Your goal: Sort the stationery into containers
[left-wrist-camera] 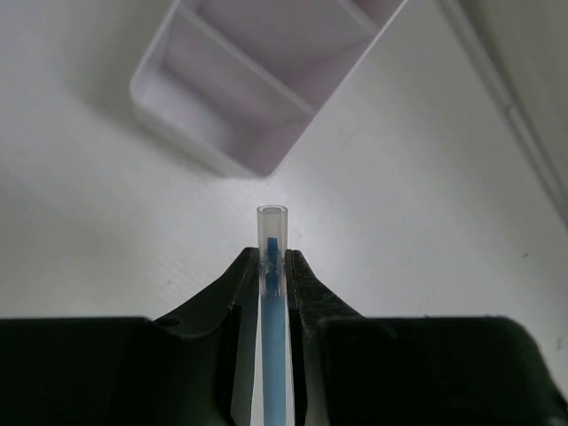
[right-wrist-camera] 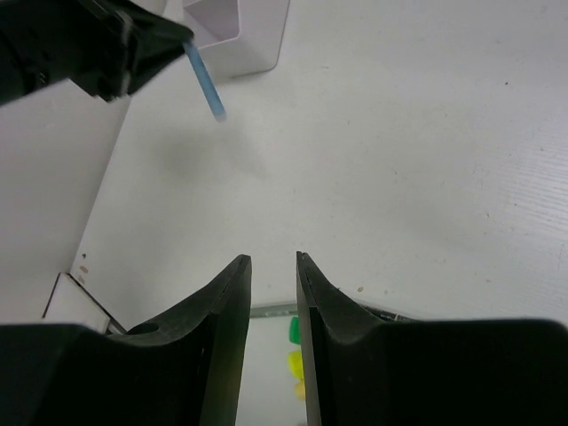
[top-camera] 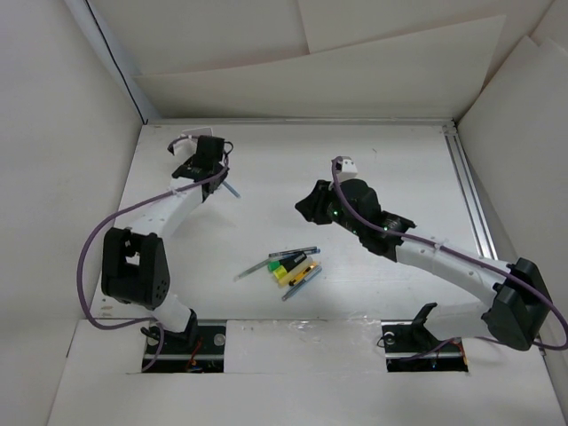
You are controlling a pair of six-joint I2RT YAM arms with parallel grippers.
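Note:
My left gripper is shut on a light blue pen with a clear end, just beside a white divided container; the same pen [right-wrist-camera: 208,87] hangs in the air in the right wrist view, near that container [right-wrist-camera: 259,35]. My right gripper stands open and empty over the table's middle. Loose stationery lies at the front centre: a green highlighter [top-camera: 277,264], a yellow one [top-camera: 286,278], a dark one [top-camera: 297,259] and several pens [top-camera: 302,282].
The white table [top-camera: 373,146] is clear at the back and centre. Pale walls [top-camera: 62,177] enclose it on the left, back and right. The left arm covers much of the container in the top view.

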